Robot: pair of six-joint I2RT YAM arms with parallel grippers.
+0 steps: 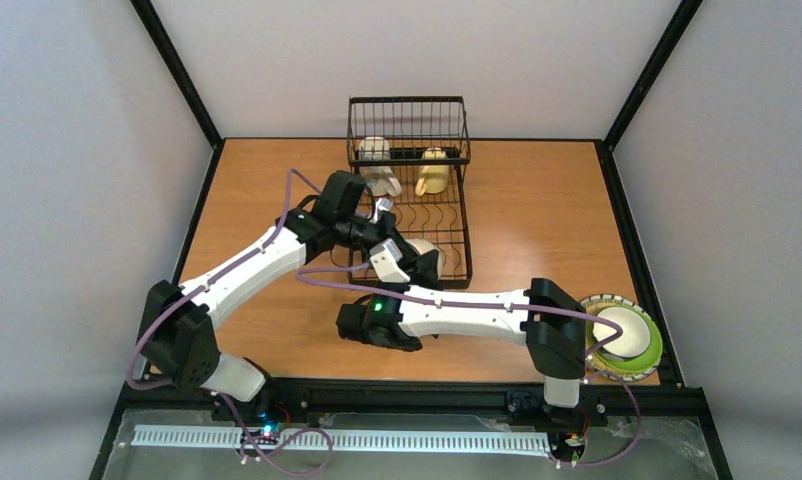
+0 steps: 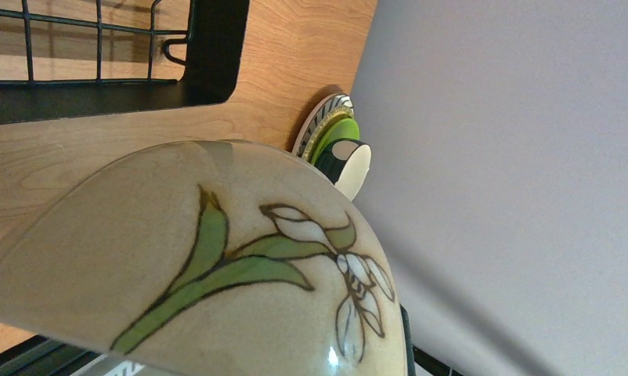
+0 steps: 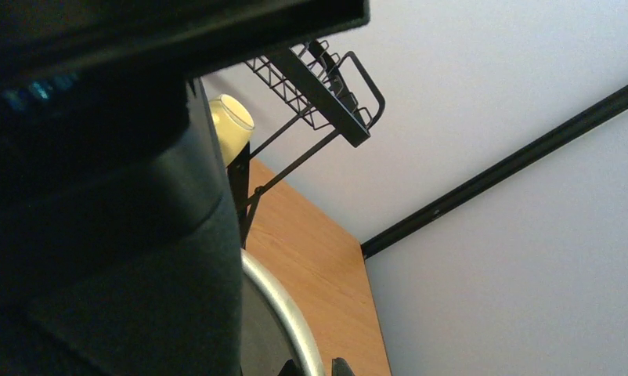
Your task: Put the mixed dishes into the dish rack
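An off-white bowl [image 2: 240,258] with a green-leaved flower pattern fills the lower left wrist view, covering my left gripper's fingers there. From above, only a pale part of the bowl shows over the front of the black dish rack [image 1: 465,225]. In the right wrist view, the bowl's rim [image 3: 283,294] runs down between the fingertips of my right gripper, which is shut on it. My left gripper [image 1: 405,246] is shut close beside it over the rack; the crossing arms hide the contact. A white mug [image 1: 381,180] and a yellow mug [image 1: 433,175] sit in the rack's rear part.
Stacked at the far right edge are green and patterned plates [image 1: 652,350] with a white dish [image 1: 627,333] on top. Both arms crowd the rack's front left. Table surface [image 1: 537,210] right of the rack is clear.
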